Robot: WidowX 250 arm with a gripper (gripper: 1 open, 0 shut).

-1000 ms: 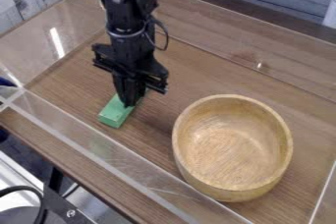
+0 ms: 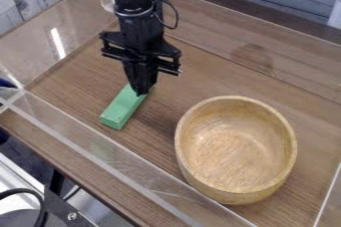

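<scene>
My gripper [image 2: 144, 72], black, hangs in the upper middle of the camera view, above the far end of a green rectangular block [image 2: 124, 109] lying flat on the wooden surface. The gripper looks shut, and I see nothing held in it. Whether its tips touch the block is unclear.
A large round wooden bowl [image 2: 233, 146] stands at the lower right. The wooden surface [image 2: 60, 72] is clear to the left of the block and at the upper right. A clear edge or panel runs along the lower left.
The gripper has moved back, away from the viewer, and slightly up in the view. More of the green block now shows.
</scene>
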